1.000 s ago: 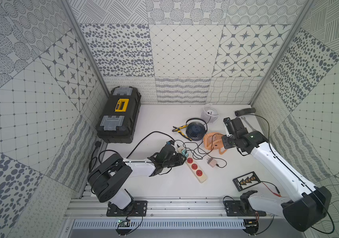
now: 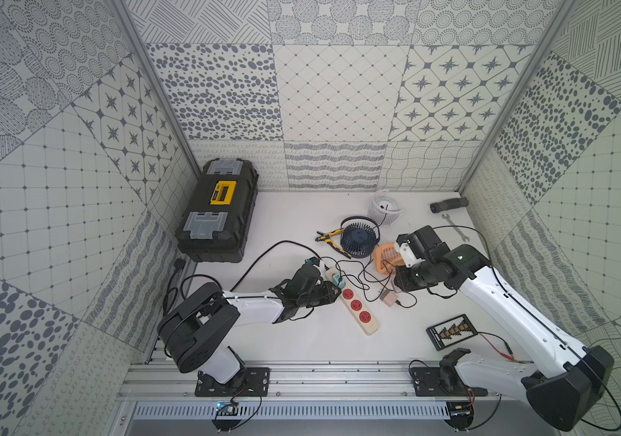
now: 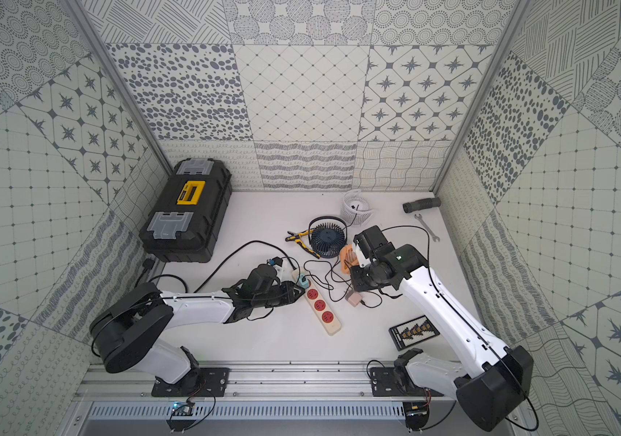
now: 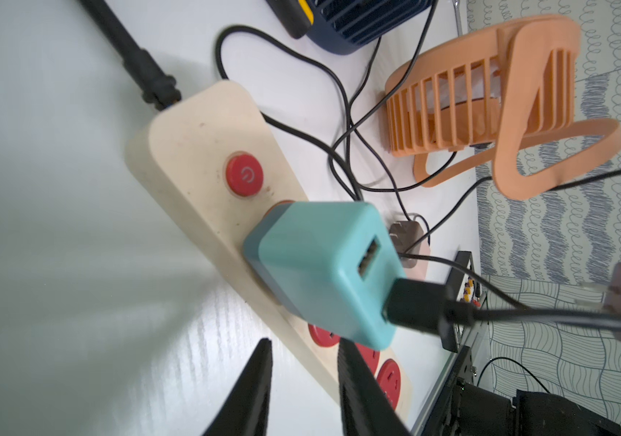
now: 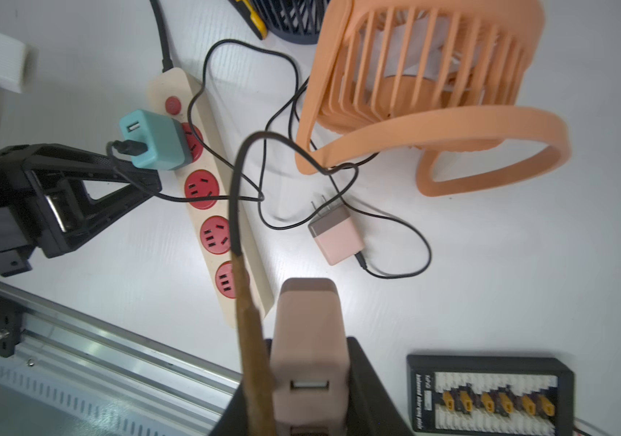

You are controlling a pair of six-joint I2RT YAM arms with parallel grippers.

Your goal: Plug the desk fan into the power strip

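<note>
A cream power strip (image 5: 205, 207) with red sockets lies mid-table. In its socket nearest the red switch sits a teal adapter (image 4: 317, 261), with a black cable in its side. Just short of that adapter, my left gripper is open, its fingers apart and empty. My right gripper is shut on a pink adapter with a cable, held up right of the strip; its prongs show in the left wrist view. A second pink adapter (image 5: 338, 236) lies on the table. An orange fan (image 5: 426, 87), a dark blue fan (image 2: 359, 239) and a white fan (image 2: 384, 208) stand behind.
Loose black cables (image 5: 281, 210) tangle between strip and fans. Yellow-black pliers (image 2: 333, 241) lie beside the blue fan. A black toolbox (image 2: 217, 210) stands back left, a charging board (image 2: 451, 332) front right. The front left table is clear.
My right gripper came left and forward with the held adapter, over the orange fan's right side in the top left view. The left arm has stayed put.
</note>
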